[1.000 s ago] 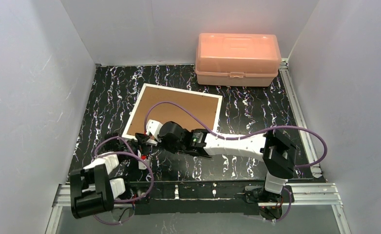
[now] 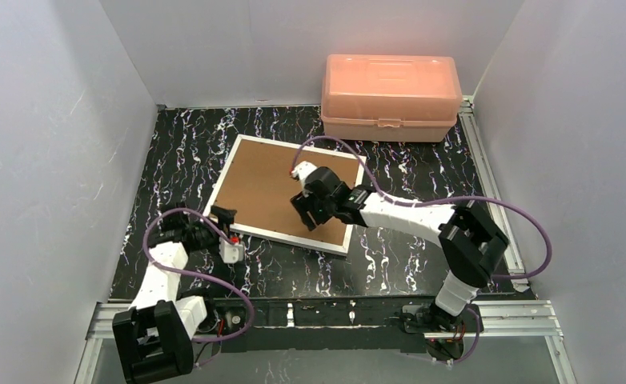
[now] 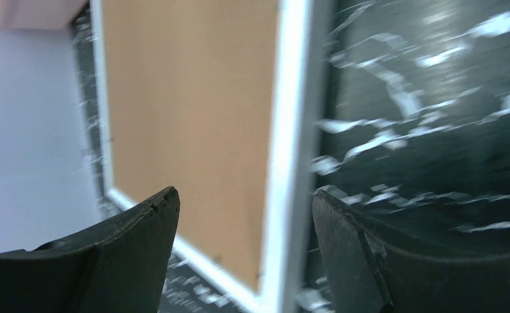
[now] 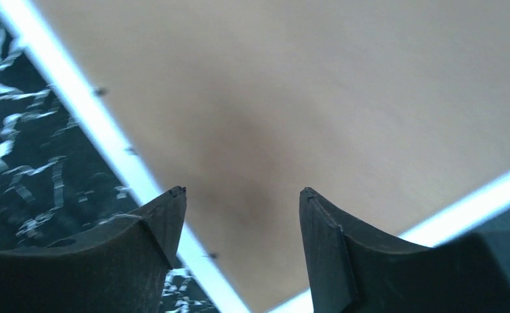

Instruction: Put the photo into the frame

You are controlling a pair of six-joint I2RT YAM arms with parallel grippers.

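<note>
The brown board with a white frame border (image 2: 250, 176) lies tilted on the marble table; whether it is the frame's back or a photo cannot be told. My left gripper (image 2: 220, 222) is open at the frame's near-left corner, its fingers either side of the white edge in the left wrist view. My right gripper (image 2: 303, 214) hangs over the right half of the board. In the right wrist view its fingers stand apart with bare board (image 4: 252, 143) visible between them, near a corner of the border.
A pink plastic box (image 2: 390, 88) stands at the back right. Grey walls enclose the table on the sides and back. Marble surface (image 2: 398, 168) is bare to the right and left of the frame.
My right gripper has moved right and away from the near edge, from beside my left gripper to over the board. My left arm has shifted slightly.
</note>
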